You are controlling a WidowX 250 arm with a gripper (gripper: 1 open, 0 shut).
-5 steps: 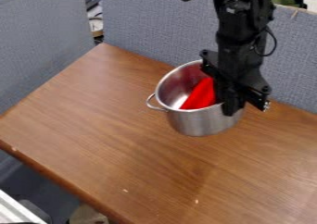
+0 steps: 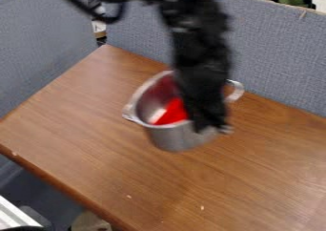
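Observation:
A steel pot [image 2: 171, 132] with side handles is at the middle of the view, a red object [image 2: 171, 113] inside it. My dark gripper [image 2: 219, 120] is blurred at the pot's right rim and hides part of it. The gripper looks shut, but whether the rim is between its fingers cannot be made out.
The wooden tabletop [image 2: 76, 139] is bare to the left and front. Grey padded walls [image 2: 280, 63] stand along the back and left, and the table's front-left edge drops to a dark gap.
The arm, the pot and the red object have moved left over the last second, and the view of them is now blurred.

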